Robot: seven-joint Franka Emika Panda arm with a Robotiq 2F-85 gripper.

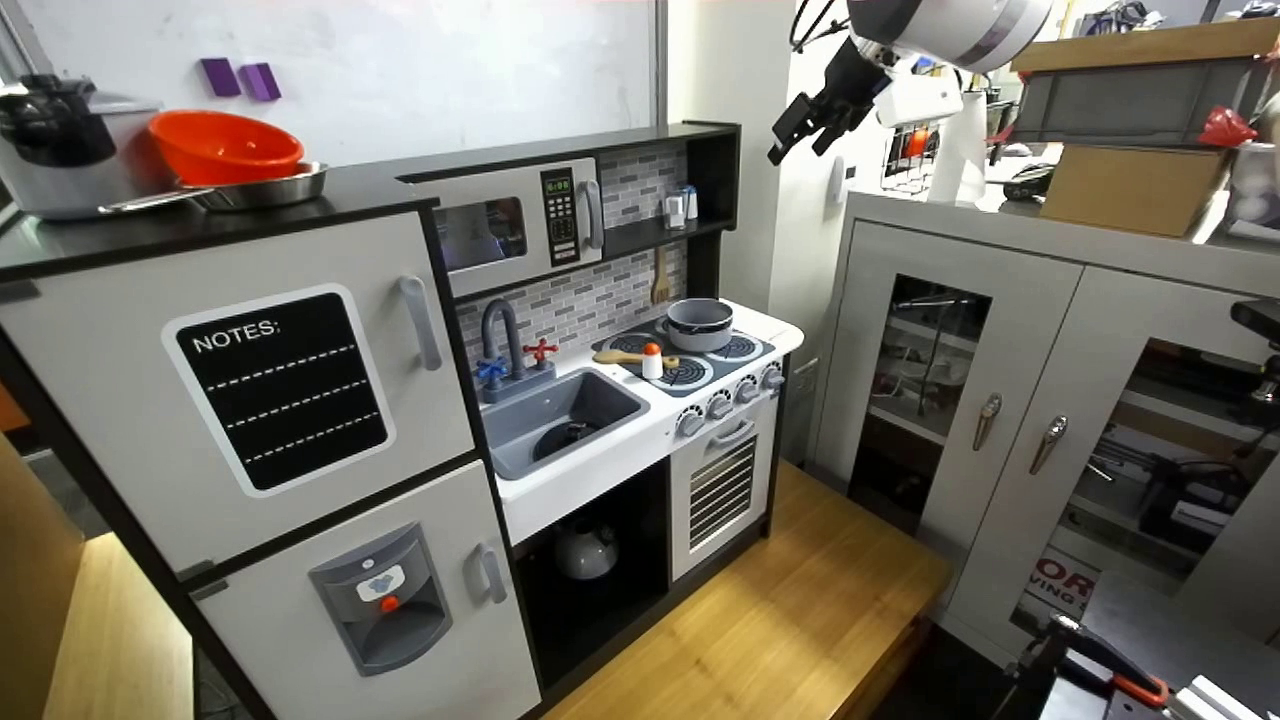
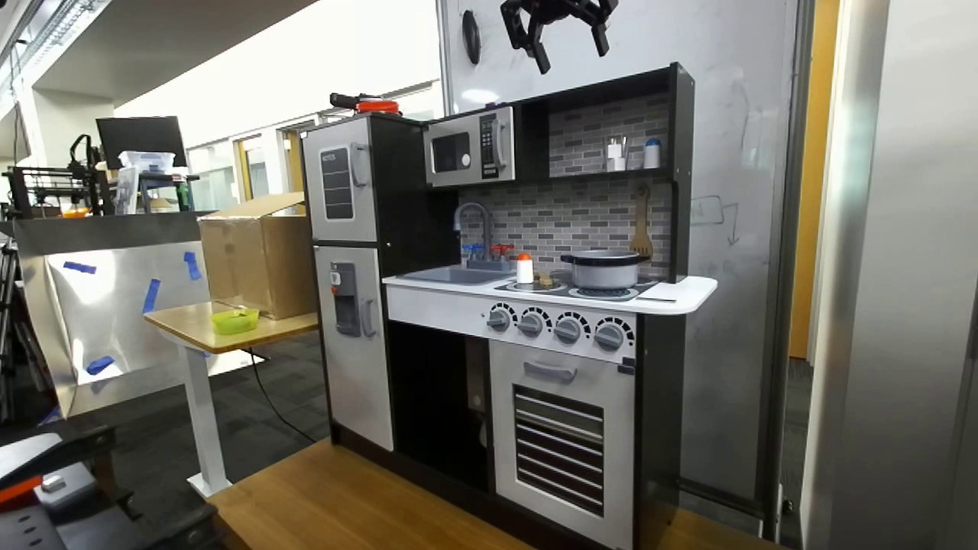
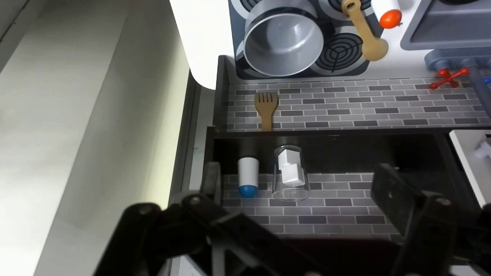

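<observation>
My gripper (image 2: 570,66) hangs open above the toy kitchen's upper shelf in exterior view 2, nothing between its fingers. The wrist view has its two fingers wide apart at the bottom. Beyond them, on the shelf, stand a blue-capped white shaker (image 3: 248,174) and a clear cup (image 3: 290,177) holding white blocks. A grey pot (image 3: 284,44) sits on the stove. A wooden spoon (image 3: 364,34) and an orange-capped shaker (image 3: 385,11) lie in view near it. Against the brick backsplash is a wooden fork-shaped utensil (image 3: 266,109).
The microwave (image 1: 516,228) adjoins the shelf, and a grey sink (image 1: 561,422) lies left of the stove. An orange bowl (image 1: 226,146) and a pan (image 1: 258,188) rest on the fridge top. A grey cabinet (image 1: 924,246) stands at the right.
</observation>
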